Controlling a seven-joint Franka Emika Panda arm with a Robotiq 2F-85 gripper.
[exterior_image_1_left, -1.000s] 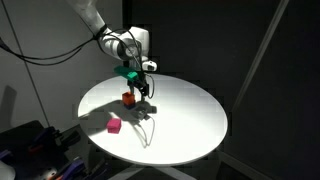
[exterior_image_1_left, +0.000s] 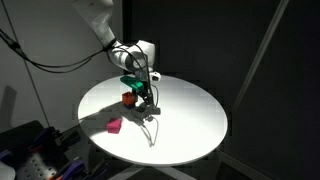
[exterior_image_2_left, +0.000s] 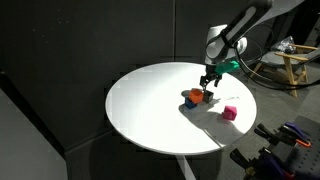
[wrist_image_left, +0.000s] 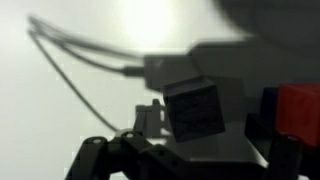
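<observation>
A dark cube (wrist_image_left: 193, 110) lies on the white table, in the middle of the wrist view. My gripper is open above it, one finger to either side of the cube. Contact between fingers and cube cannot be made out. In exterior view 2 the dark cube (exterior_image_2_left: 208, 96) shows just under the gripper (exterior_image_2_left: 205, 84). Exterior view 1 has the gripper (exterior_image_1_left: 147, 94) low over the table's far part; the arm and shadows make the dark cube hard to pick out there.
Close beside the dark cube are a red-orange cube (exterior_image_2_left: 197, 95) and a blue cube (exterior_image_2_left: 190, 104). A pink cube (exterior_image_2_left: 230, 113) lies apart, nearer the arm's base side. Much of the white table (exterior_image_2_left: 140, 105) is bare.
The arm has come down, bringing my gripper lower towards the table by the red-orange cube. The pink and red-orange cubes have stayed put.
</observation>
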